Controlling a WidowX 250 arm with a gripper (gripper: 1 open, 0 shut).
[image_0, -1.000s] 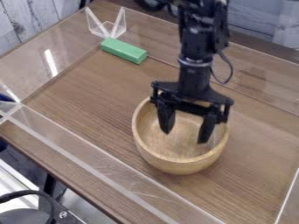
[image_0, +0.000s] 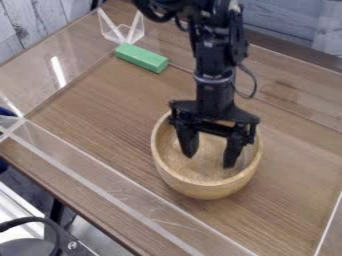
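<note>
My black gripper (image_0: 211, 140) reaches down from the top centre into a wide wooden bowl (image_0: 201, 186) in the lower middle of the table, its two dark fingers spread open inside the rim. The floor of the bowl shows pale between them; whether anything small lies under the fingers is hidden.
A green block (image_0: 140, 56) lies at the back left, beside a clear plastic object (image_0: 118, 28). The wooden table (image_0: 87, 120) is otherwise bare to the left and right of the bowl. Black cables lie at the lower left corner.
The arm and gripper have shifted slightly, with the fingers standing a little differently inside the bowl. The bowl and green block stay where they were.
</note>
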